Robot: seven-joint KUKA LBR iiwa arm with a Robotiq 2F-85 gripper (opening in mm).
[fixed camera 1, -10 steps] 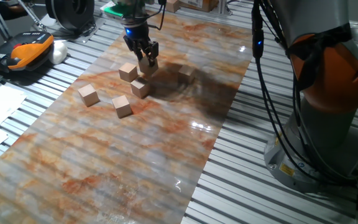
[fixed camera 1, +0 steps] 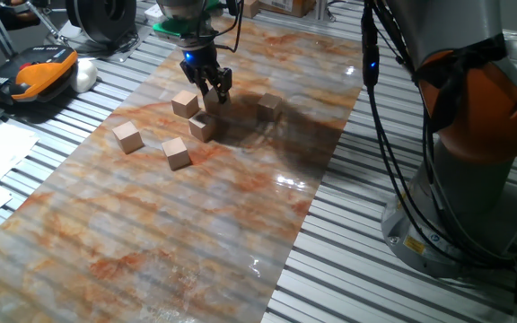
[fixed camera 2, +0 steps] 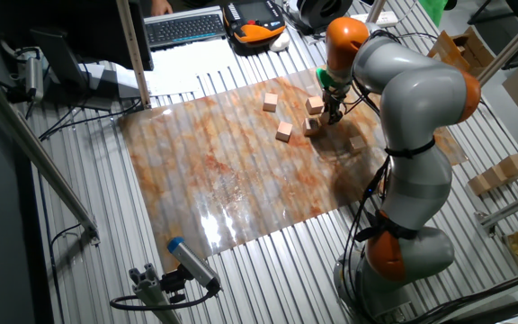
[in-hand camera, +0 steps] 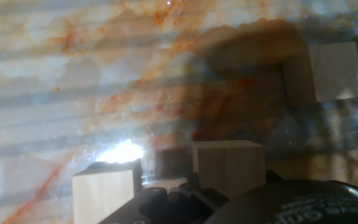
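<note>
My gripper (fixed camera 1: 208,88) hangs low over the far part of the marbled sheet (fixed camera 1: 142,215), close to two plain wooden cubes. One is the far-left cube (fixed camera 1: 184,104); the other is the nearer cube (fixed camera 1: 202,126). A pale patch of wood shows at its fingers, partly covered by them, so whether the fingers grip it cannot be told. In the wrist view the gripper's dark fingers fill the bottom edge, between a pale cube (in-hand camera: 104,196) and a tan cube (in-hand camera: 230,168). A thin pale strip shows between them.
A shaded cube (fixed camera 1: 269,108) stands to the right of my gripper. Two more cubes, the left cube (fixed camera 1: 127,137) and the front cube (fixed camera 1: 176,153), lie on the left. The sheet's near half is clear. An orange-and-black pendant (fixed camera 1: 34,74) rests beyond its left edge.
My gripper has come down slightly and turned. The cube that showed clearly between its fingers before is now mostly covered by them. The other cubes have not moved.
</note>
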